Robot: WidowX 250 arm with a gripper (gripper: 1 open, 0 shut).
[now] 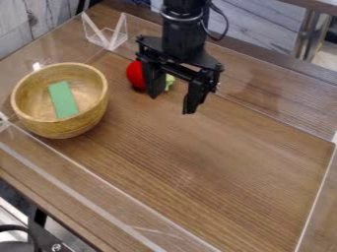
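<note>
The black gripper [176, 84] hangs over the wooden table [224, 177] near the upper middle, its two fingers spread apart. Behind its left side, partly hidden, are a red round object [136, 73] and a small light green object [166, 81]. A wooden bowl [85, 119] at the left holds a green block [63, 102].
A clear plastic container [105, 31] stands at the back left by the wall. The middle, right and front of the table are clear. A black cable [14, 236] shows at the lower left edge.
</note>
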